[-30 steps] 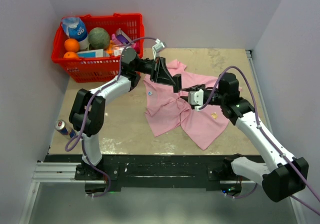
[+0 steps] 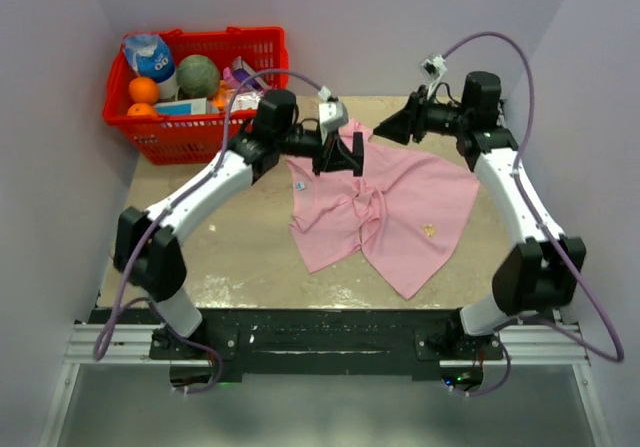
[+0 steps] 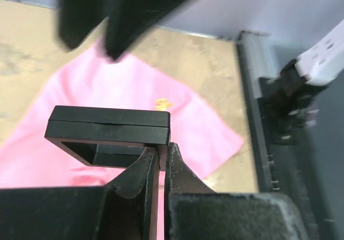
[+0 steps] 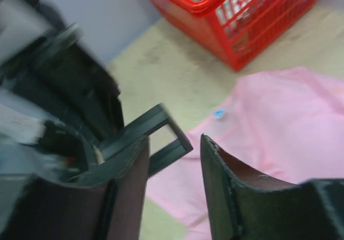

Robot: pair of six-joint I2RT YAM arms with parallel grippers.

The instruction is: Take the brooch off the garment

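Note:
A pink garment lies spread on the table, with a small yellow flower-like brooch on its lower right part. The same brooch shows in the left wrist view. Over the garment, my left gripper is shut on a black hollow rectangular piece, gripped near one end. Behind and to the right of it hangs my right gripper. In the right wrist view its fingers stand apart, nothing gripped; the black piece shows beyond them.
A red basket of fruit and packages stands at the back left. A small blue-white patch shows on the garment's left side. The table is mostly clear in front and to the left of the garment.
My right gripper has moved back and up, away from the black piece it was close to. The left arm has shifted slightly and now covers the can at the left.

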